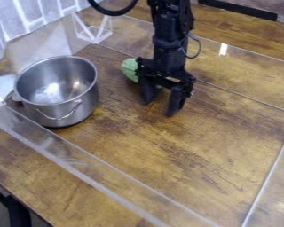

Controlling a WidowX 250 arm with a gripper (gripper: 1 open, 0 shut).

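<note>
My gripper (161,89) is low over the wooden table at the upper middle, its dark body upright. A green object (130,68) lies just behind its left side, partly hidden by it. Whether the fingers hold any of it, or how far apart they stand, I cannot tell. A steel pot (57,84) stands on the left.
The wooden table (180,168) is bare across the front and right. Clear panels edge the work area. A white cloth or plastic lies at the upper left.
</note>
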